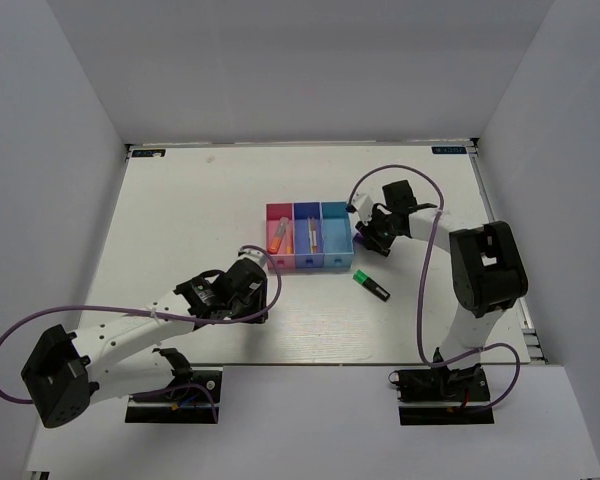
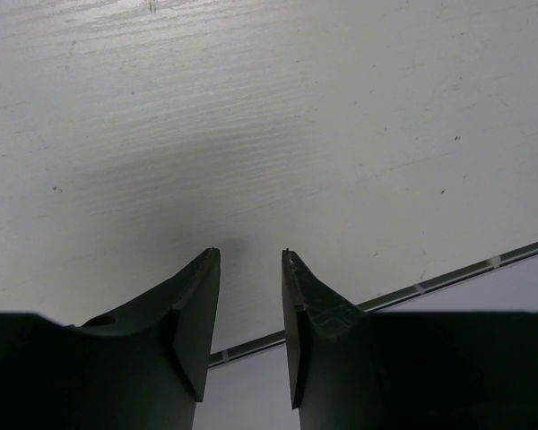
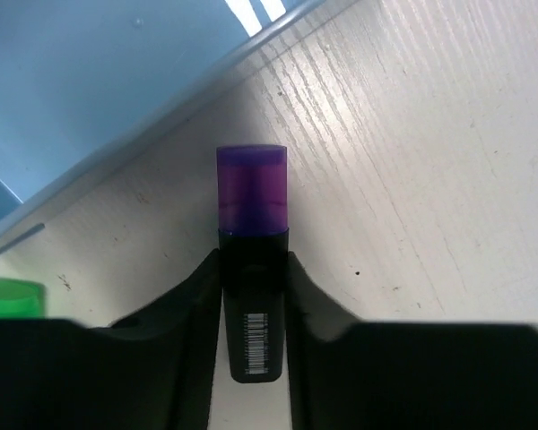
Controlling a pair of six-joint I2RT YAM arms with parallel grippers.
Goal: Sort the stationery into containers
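Note:
A black marker with a purple cap lies on the table against the outside of the box's light-blue compartment. Above it in the right wrist view, my right gripper is part open, one fingertip at each side of the black body; contact cannot be made out. A black marker with a green end lies in front. The box's red compartment holds orange items, and its dark-blue one holds slim pens. My left gripper stands part open over bare table, holding nothing.
The white table is clear to the left of and behind the box, and in front at the middle. Its front edge crosses the left wrist view. Cables loop around both arms.

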